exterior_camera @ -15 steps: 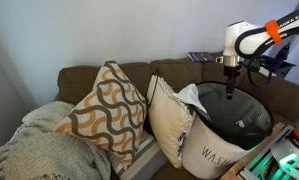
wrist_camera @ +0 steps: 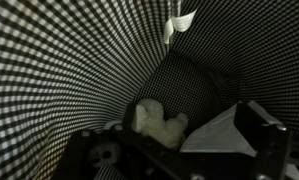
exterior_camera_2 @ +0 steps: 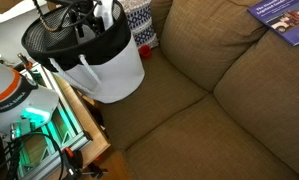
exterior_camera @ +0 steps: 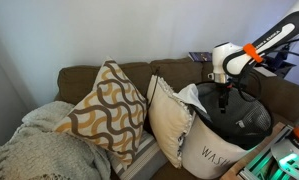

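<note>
My gripper [exterior_camera: 223, 100] points down into the mouth of a white laundry basket [exterior_camera: 209, 150] marked "WASH". In the wrist view, the gripper stands open, its dark fingers [wrist_camera: 257, 124] spread apart at the bottom of the picture. Deeper in the basket, past the fingertips, lies a pale plush toy [wrist_camera: 161, 122], partly hidden by the gripper. To its right is a white cloth [wrist_camera: 221, 132], also partly covered. I see nothing held between the fingers.
Dark checked lining [wrist_camera: 69, 70] rises close around the gripper, with a white tag [wrist_camera: 179, 23] on it. Pillows [exterior_camera: 107, 110] lie left of the basket on the brown sofa. A purple book [exterior_camera_2: 284, 17] rests on top of the sofa's backrest.
My gripper has come down and slightly left in exterior view 1, reaching lower into the basket mouth. The basket and pillows have not moved.
</note>
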